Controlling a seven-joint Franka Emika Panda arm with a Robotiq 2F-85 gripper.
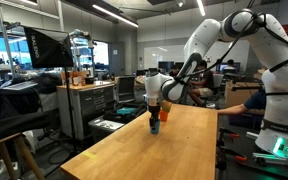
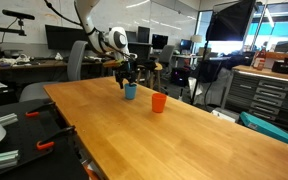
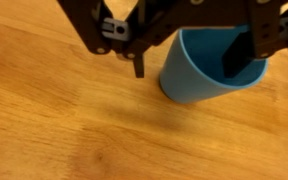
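Observation:
A light blue cup (image 3: 199, 75) stands upright on the wooden table, seen from above in the wrist view. My gripper straddles its wall: one dark finger (image 3: 240, 52) reaches inside the cup, while the other finger (image 3: 137, 58) is outside, to the left. A gap shows between the outer finger and the wall, so the fingers are part open and the cup is not gripped. In exterior view 2 the same blue cup (image 2: 131, 91) sits under the gripper (image 2: 122, 78). An orange-red cup (image 2: 159, 102) stands nearby on the table.
Broad areas of the wooden table (image 2: 184, 140) are bare in front of both cups. A black stand with a dark panel (image 1: 51, 48) rises beside the table's left edge. Cabinets (image 2: 264, 95) and other lab furniture lie beyond the table.

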